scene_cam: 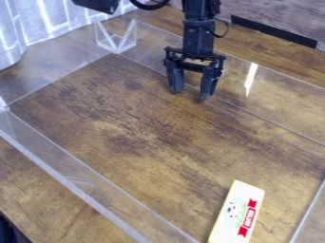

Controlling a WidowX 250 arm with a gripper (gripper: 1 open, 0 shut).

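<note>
The black gripper (193,80) hangs low over the wooden floor at the back centre of the clear-walled area, open, with nothing clearly visible between its fingers. A cream packet with red and green print (237,216) lies flat near the front right, well apart from the gripper.
Clear plastic walls (40,155) border the area, with a small white frame (116,34) at the back left and pale curtain-like material (21,21) beyond. The middle of the wooden surface (133,138) is bare. A dark strip (273,32) lies at the back right.
</note>
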